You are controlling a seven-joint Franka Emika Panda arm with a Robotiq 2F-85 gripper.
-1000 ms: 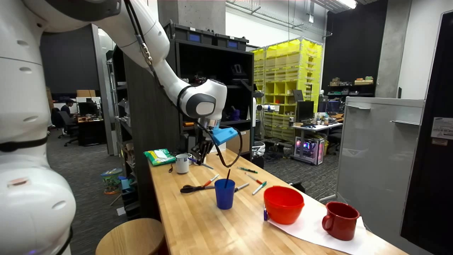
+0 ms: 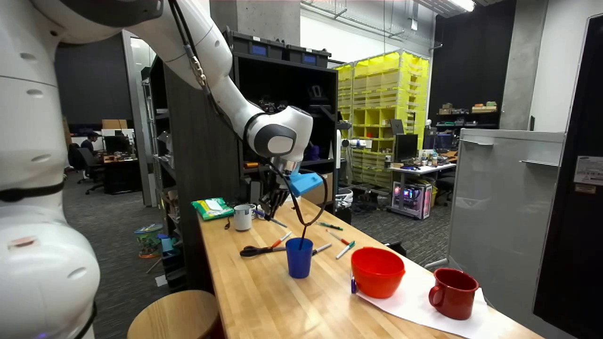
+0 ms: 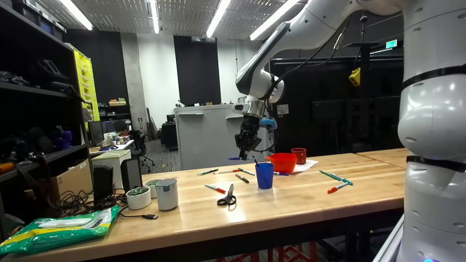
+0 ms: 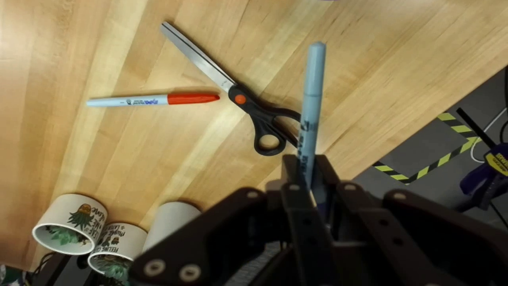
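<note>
A pale-barrelled marker [image 4: 312, 105] with a dark blue end is pinched in my gripper, which is shut on it. In exterior view 2 the marker [image 3: 234, 158] lies roughly level across the fingertips, above the table. The blue cup [image 2: 298, 260] stands upright with a dark pen [image 2: 303, 237] poking out of its top. From exterior view 1, my gripper [image 2: 269, 214] appears behind and left of that cup, higher up. Black-handled scissors [image 4: 252, 109] and a red-capped marker [image 4: 152, 99] rest on the wood beneath.
A red bowl [image 2: 377, 274] and a dark red mug [image 2: 453, 294] are by a white sheet [image 2: 398, 305]. Several loose markers are scattered over the table [image 2: 254, 294]. A grey-white mug [image 3: 167, 195], small planters [image 3: 138, 198] and a green packet [image 3: 61, 231] crowd one end.
In exterior view 1 the arm has shifted a little to the right, toward the blue cup's side, carrying the marker. Objects on the table have stayed put.
</note>
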